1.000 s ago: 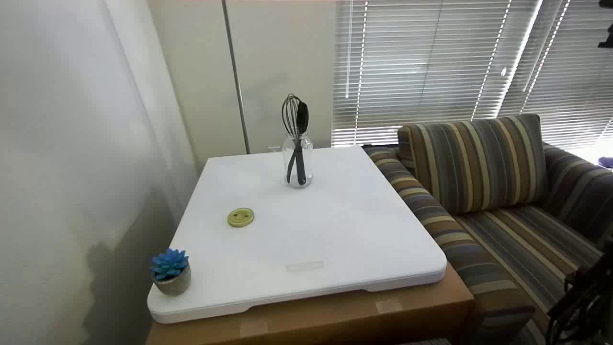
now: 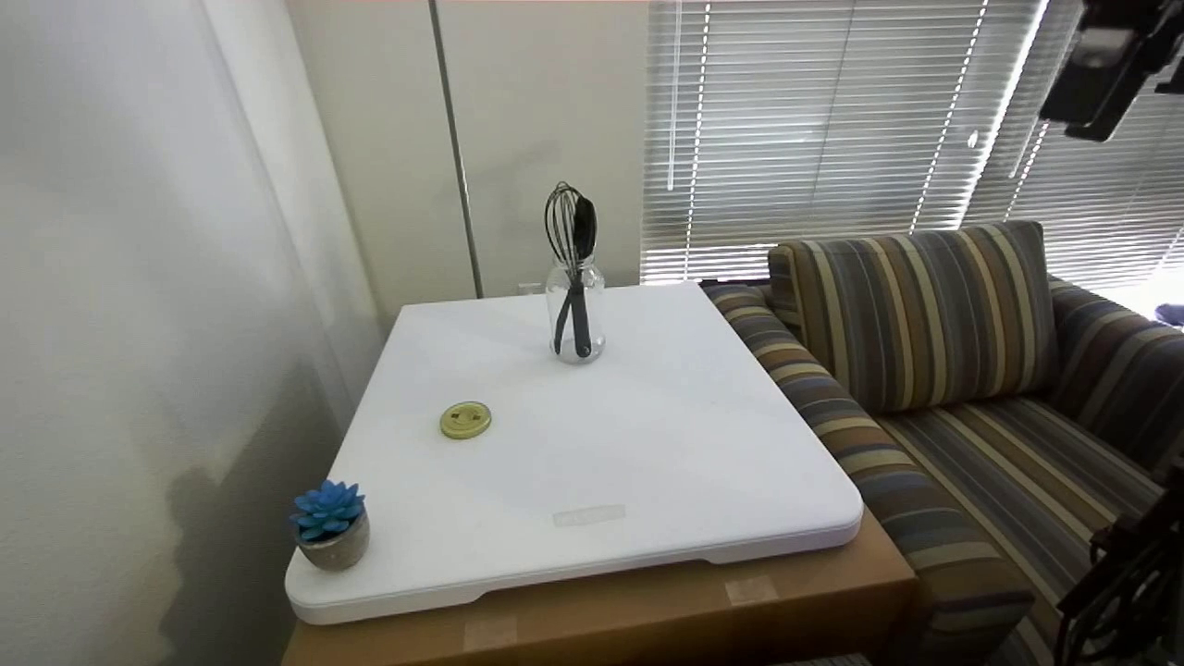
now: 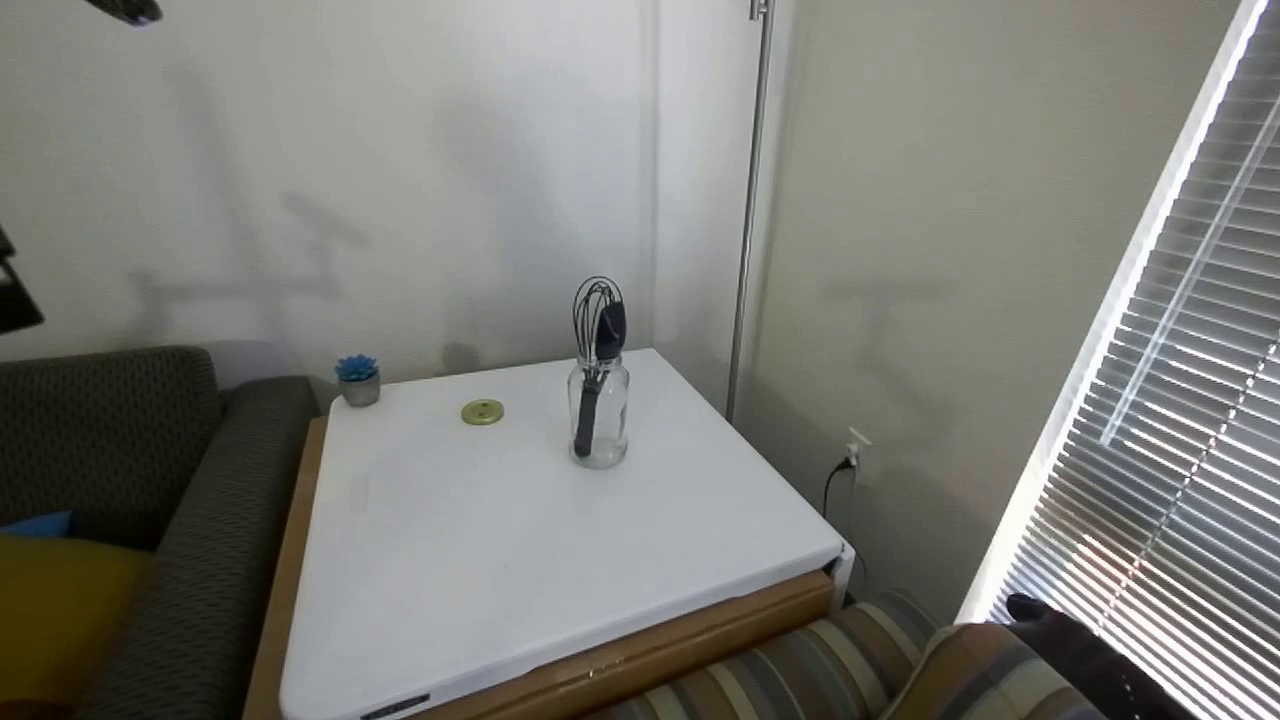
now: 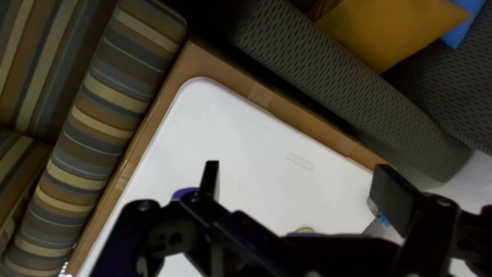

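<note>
High above the table, my gripper is open, its two dark fingers wide apart with only the white tabletop visible beyond the gap. Part of it, a dark finger (image 2: 1093, 94), shows at the top right of exterior view 1. On the white table (image 2: 622, 444) stands a clear glass jar (image 2: 593, 316) holding a black-wire whisk (image 2: 562, 228) and another black-headed utensil (image 2: 584, 228). A round yellow-green disc (image 2: 465, 420) lies flat to the jar's front left. In the wrist view the disc (image 4: 305, 230) is mostly hidden behind the gripper.
A small pot with a blue succulent (image 2: 329, 522) sits at the table's front left corner. A striped armchair (image 2: 921, 322) borders the right side, and walls and window blinds (image 2: 821, 122) stand behind. The table's middle and right are bare. A dark grey sofa (image 3: 180, 564) adjoins another side.
A dark part of my gripper has come into exterior view 1 at the top right, where only a sliver showed at the edge. The things on the table have not moved.
</note>
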